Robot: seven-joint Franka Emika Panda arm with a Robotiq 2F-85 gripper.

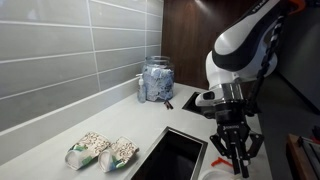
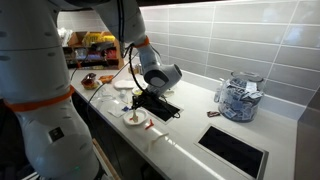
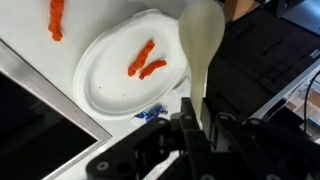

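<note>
In the wrist view a pale beige spoon-like utensil (image 3: 202,35) extends from my gripper, which is shut on its narrow end. The utensil's broad end overlaps the edge of a white plate (image 3: 105,90). Two orange-red pieces (image 3: 147,52) lie on that plate, and another orange-red piece (image 3: 56,18) rests off it on the counter. In exterior view 1 the gripper (image 1: 238,163) is low over the counter beside the plate (image 1: 214,175), which the frame's edge cuts. Exterior view 2 shows the whole plate (image 2: 135,117); the utensil is hard to make out there.
A dark rectangular sink or recess (image 1: 173,157) lies left of the arm, with two patterned cans (image 1: 119,153) beyond it. A large glass jar (image 1: 158,77) and a small bottle (image 1: 141,88) stand by the wall. The counter between them is clear.
</note>
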